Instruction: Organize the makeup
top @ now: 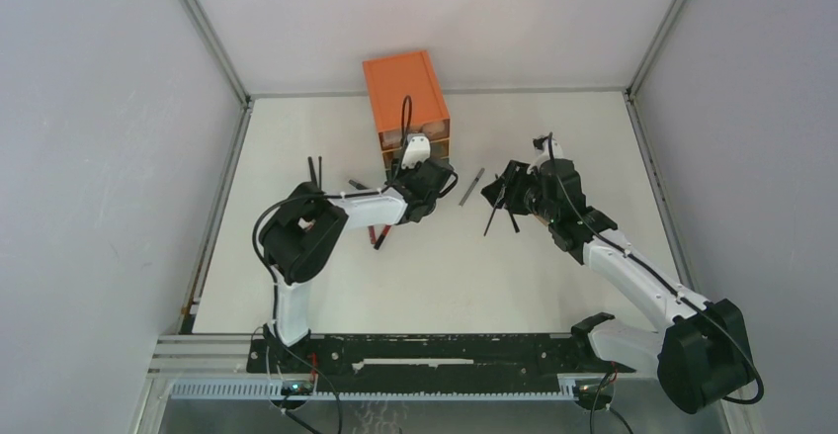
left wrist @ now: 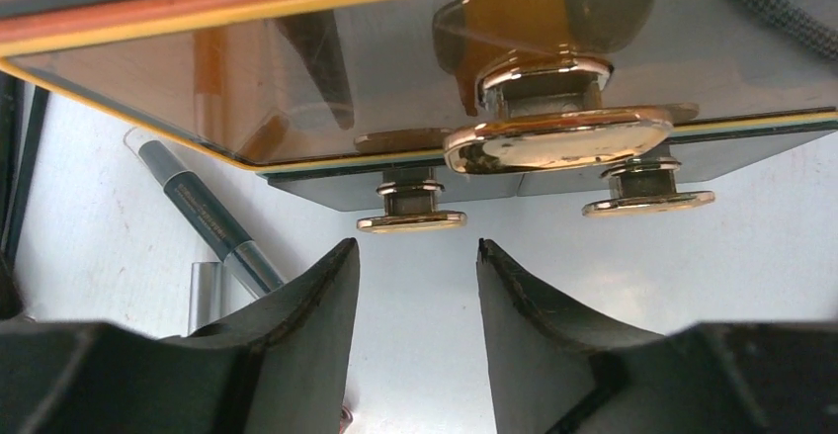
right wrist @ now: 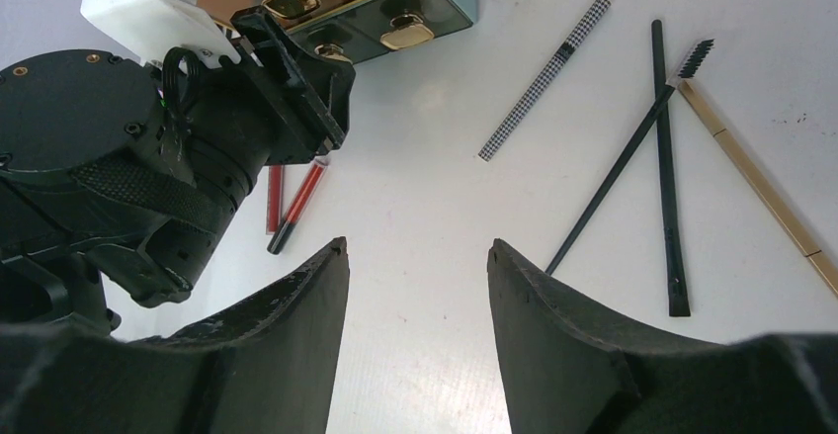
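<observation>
The orange-topped organizer (top: 405, 83) stands at the back, its mirrored drawers with gold knobs (left wrist: 556, 137) filling the upper left wrist view. My left gripper is just in front of the lower knobs; its fingertips show apart with table visible between, and its hold is unclear. My right gripper is open over the table at the right, nothing between its fingers. Below it lie a checkered stick (right wrist: 544, 78), a black brush (right wrist: 618, 167), a black pencil (right wrist: 668, 217) and a tan pencil (right wrist: 751, 167).
Red tubes (right wrist: 301, 199), a dark pen (left wrist: 208, 212) and black sticks (top: 312, 172) lie left of and before the organizer. The front middle of the table is clear, with walls around it.
</observation>
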